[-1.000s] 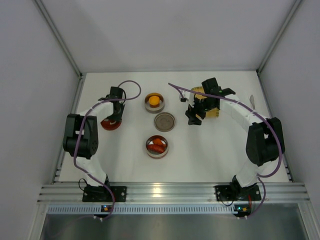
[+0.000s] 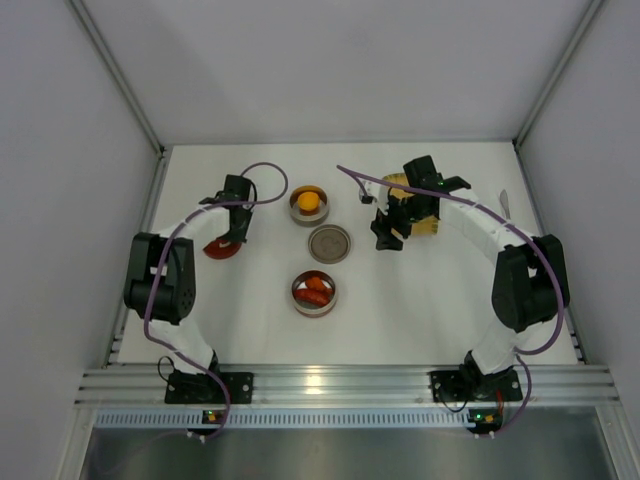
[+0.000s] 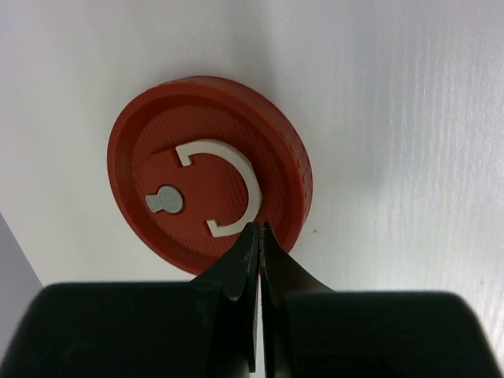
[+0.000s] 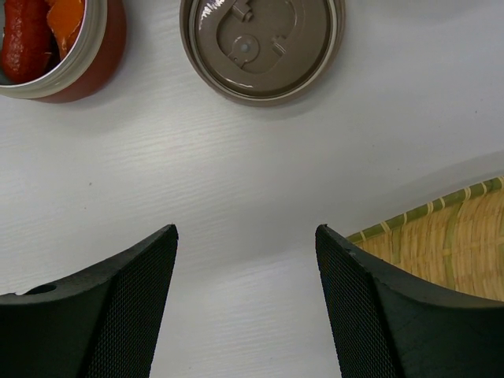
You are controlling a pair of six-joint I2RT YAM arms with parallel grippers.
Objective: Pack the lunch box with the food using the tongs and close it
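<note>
The red lid (image 2: 218,250) with a white clip lies on the left; my left gripper is over its edge, shut, nothing visible between the fingers. My right gripper stands open and empty near a woven basket (image 4: 433,244). A grey lid (image 2: 329,243) lies mid-table. A container holding sausages and orange pieces (image 2: 314,295) sits nearer the front; a container holding a round yellow item (image 2: 308,201) stands behind.
A metal utensil (image 2: 505,203) lies at the right edge. The front right and front left of the table are clear.
My left gripper has shifted slightly to the right. The right arm looks unchanged.
</note>
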